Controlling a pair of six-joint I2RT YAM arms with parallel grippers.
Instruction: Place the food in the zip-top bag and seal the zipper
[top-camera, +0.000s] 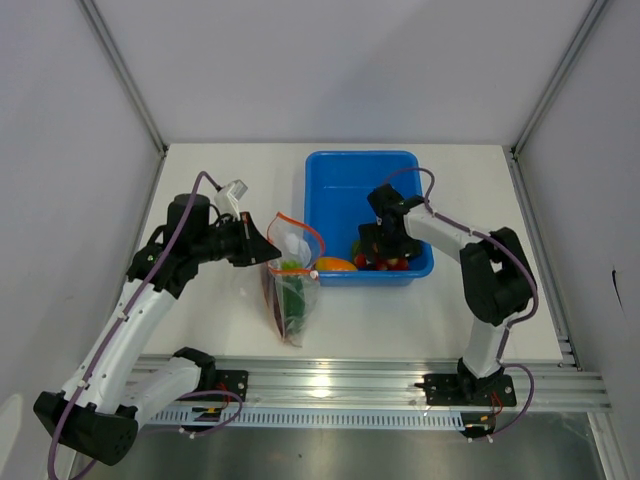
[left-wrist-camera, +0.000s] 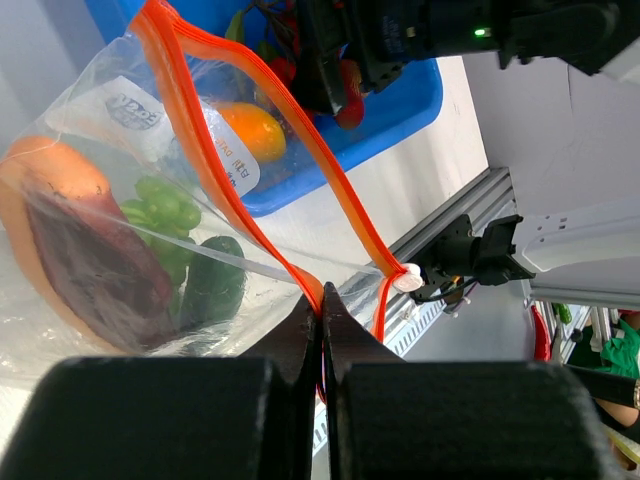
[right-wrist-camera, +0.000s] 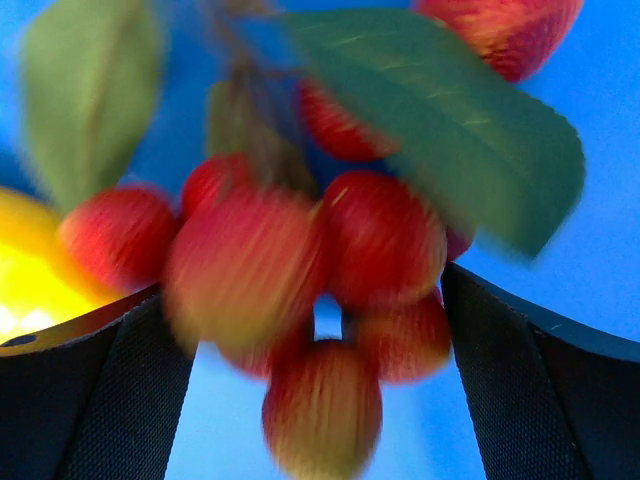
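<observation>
The clear zip top bag (top-camera: 290, 310) with orange zipper (left-wrist-camera: 220, 180) stands open, holding a sweet potato (left-wrist-camera: 60, 220), green pepper (left-wrist-camera: 165, 210) and cucumber (left-wrist-camera: 210, 280). My left gripper (top-camera: 270, 255) is shut on the bag's rim at the zipper (left-wrist-camera: 318, 320). In the blue bin (top-camera: 340, 185), my right gripper is open, lowered around a bunch of red fruit (right-wrist-camera: 375, 240) with green leaves (right-wrist-camera: 470, 120). An orange-yellow fruit (top-camera: 333, 264) lies left of the bunch.
The bin sits directly behind and right of the bag. White table shows free at the left, front right and right edge.
</observation>
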